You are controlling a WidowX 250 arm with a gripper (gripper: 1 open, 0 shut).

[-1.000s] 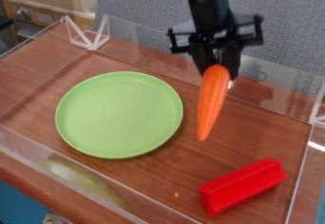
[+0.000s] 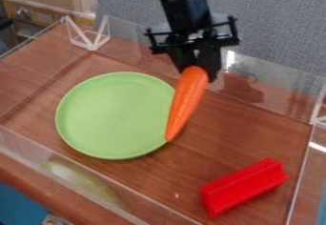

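Observation:
My black gripper (image 2: 197, 61) hangs at upper centre, shut on an orange carrot (image 2: 188, 102) that points down and slightly left. The carrot's tip is over the right edge of a green plate (image 2: 109, 114) on the wooden table; whether it touches the plate I cannot tell.
A red block (image 2: 242, 186) lies at the front right. A pale elongated object (image 2: 83, 186) lies at the front left. Clear low walls (image 2: 280, 83) border the table. Bare wood shows left of the plate and right of the carrot.
My gripper has moved left with the carrot, bringing the carrot's tip from beside the plate to over its right edge.

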